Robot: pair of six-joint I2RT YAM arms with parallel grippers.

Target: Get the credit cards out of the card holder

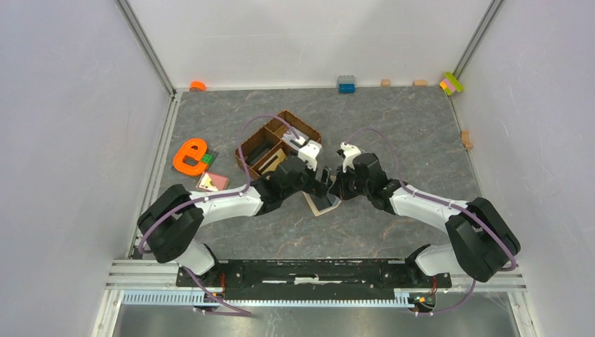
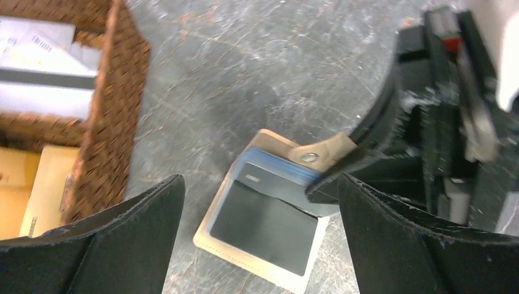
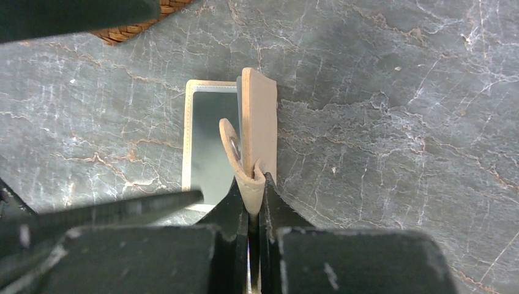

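The card holder (image 1: pixel 322 205), dark inside with a beige edge, lies on the table between my two grippers. In the left wrist view its black panel (image 2: pixel 263 226) faces up, and a beige snap strap (image 2: pixel 324 152) rises at its far side. My right gripper is shut on that strap, which runs down between its fingertips. My left gripper stands open over the holder, nothing between its fingers. Those fingers (image 3: pixel 131 211) also show at the left of the right wrist view. I cannot make out separate cards in the holder.
A wicker basket (image 1: pixel 247 166) with compartments stands behind the left arm, holding white sheets (image 2: pixel 43 101) and yellow pieces (image 2: pixel 48 184). At the left lie an orange toy (image 1: pixel 188 156) and a pink card-like piece (image 1: pixel 212 182). Table to the right and front is free.
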